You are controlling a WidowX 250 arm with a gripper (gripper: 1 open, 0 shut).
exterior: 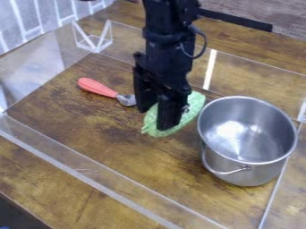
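The black gripper (167,107) hangs in the middle of the view, low over a pale green oblong object (178,122) that lies beside the pot. The green object is partly behind the fingers; whether they grip it is not clear. A steel pot (249,134) with a wire handle stands to the right of the gripper. A spoon with a red handle (98,87) lies on the wood to the left, its metal end near the gripper.
The wooden table (96,161) has free room at the front left and at the back right. Clear plastic edges or strips border the work area, with a clear plastic bracket at the back left.
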